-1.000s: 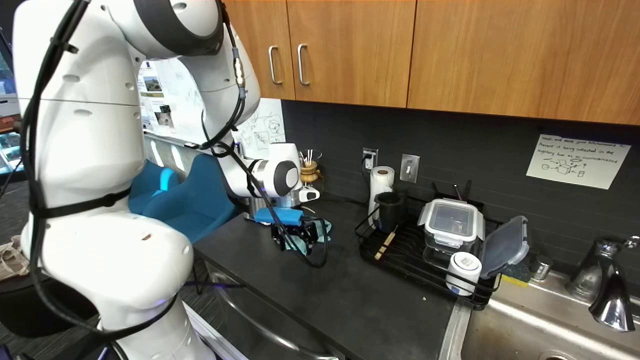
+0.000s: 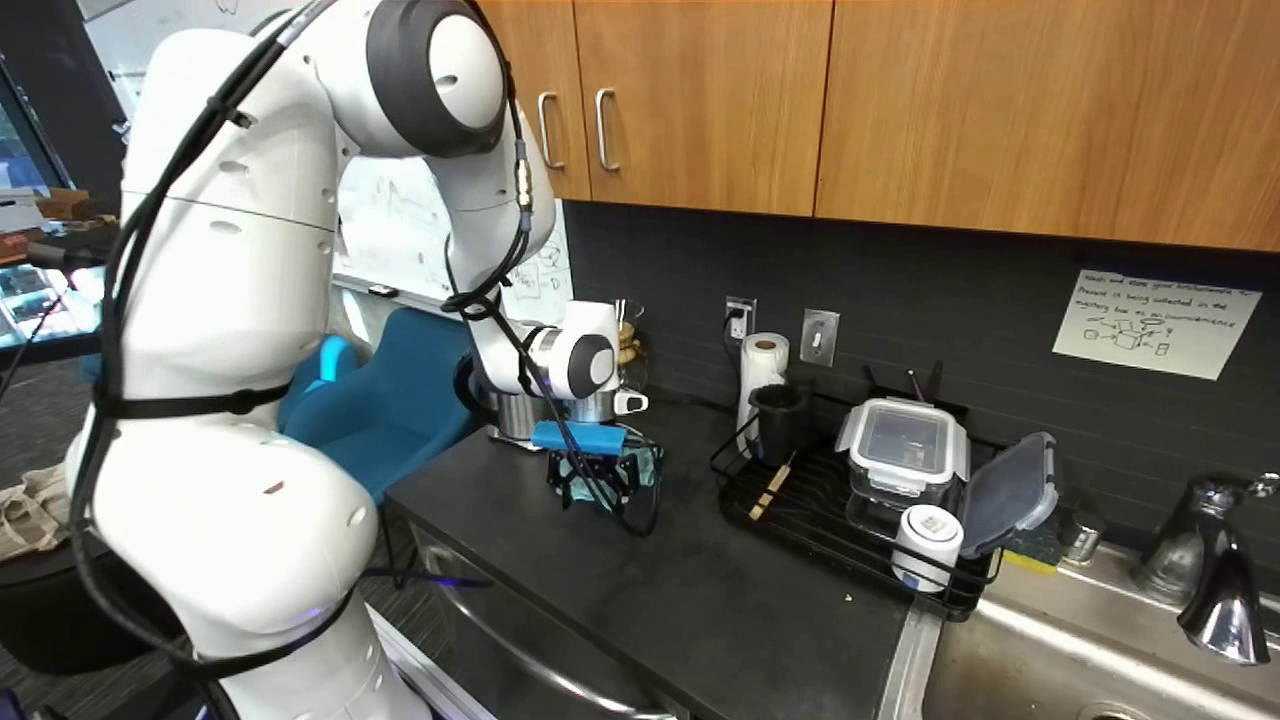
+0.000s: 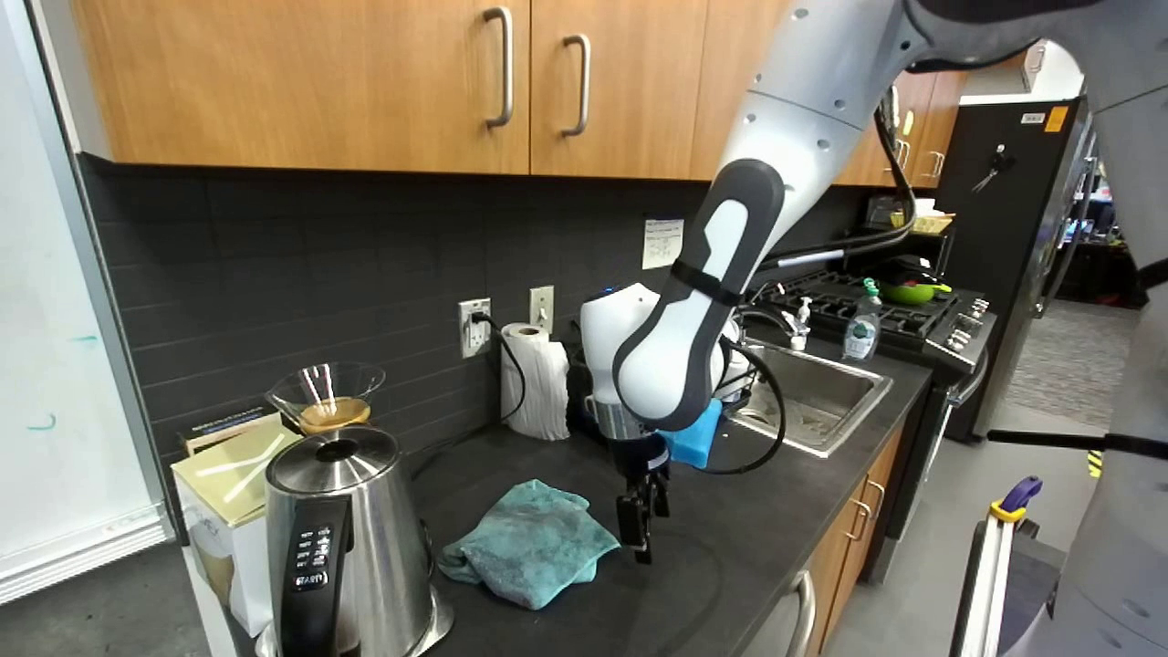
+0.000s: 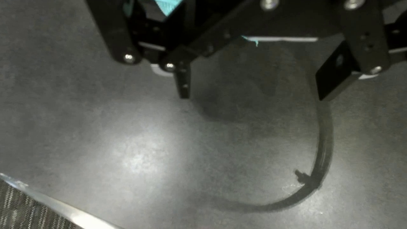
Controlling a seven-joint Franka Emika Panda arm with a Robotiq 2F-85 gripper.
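A crumpled teal cloth (image 3: 534,544) lies on the dark counter beside the kettle. My gripper (image 3: 643,537) points down just to the cloth's right in exterior view 2, apart from it as far as that view shows. From the wrist, my gripper stands open, its two fingertips wide apart with only bare counter between them. A small teal patch of the cloth (image 4: 168,5) peeks through the gripper's linkage at the top edge there. In exterior view 1 the arm and gripper hide most of the cloth.
A steel kettle (image 3: 341,526) stands left of the cloth. Near the wall are a paper towel roll (image 3: 534,383) and a dish rack (image 2: 828,492) with containers. The sink (image 2: 1056,636) lies beyond. Counter between gripper and rack is clear; its front edge (image 4: 68,210) is near.
The arm has shifted rightward in exterior view 1, the gripper moving slightly right with it. The cloth shows no clear movement.
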